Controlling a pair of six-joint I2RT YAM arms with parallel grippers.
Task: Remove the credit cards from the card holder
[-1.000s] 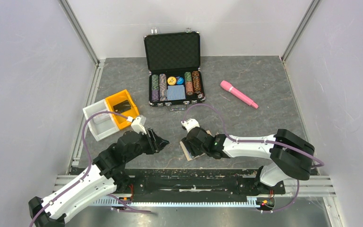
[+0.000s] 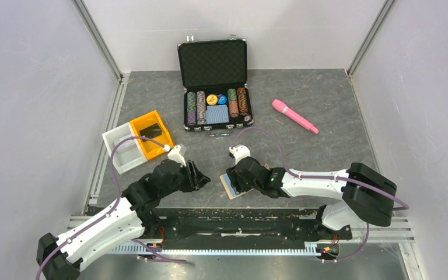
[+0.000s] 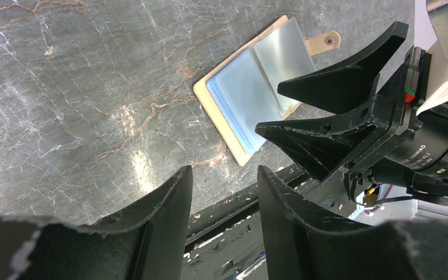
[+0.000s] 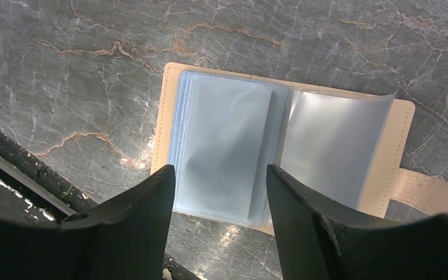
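Observation:
The card holder (image 4: 162,125) lies open and flat, tan with stitched edges and a snap strap. Clear bluish sleeves (image 4: 224,146) are stacked on one side, and a single whitish clear sleeve (image 4: 332,140) lies on the other. No card can be made out in the top sleeves. Over the stacked sleeves, my right gripper has its fingers apart with nothing gripped between them; its fingertips also show above the holder in the left wrist view. My left gripper stands open and empty, to the left of the holder in the top view.
A two-part box, with a white half (image 2: 121,160) and an orange half (image 2: 164,140), stands at left; a dark card (image 2: 150,130) lies in the orange half. An open poker chip case (image 2: 213,64) sits at the back. A pink flashlight (image 2: 295,116) lies right. The middle table is clear.
Both arms have shifted slightly to the right in the top view. The holder remains in about the same place on the table.

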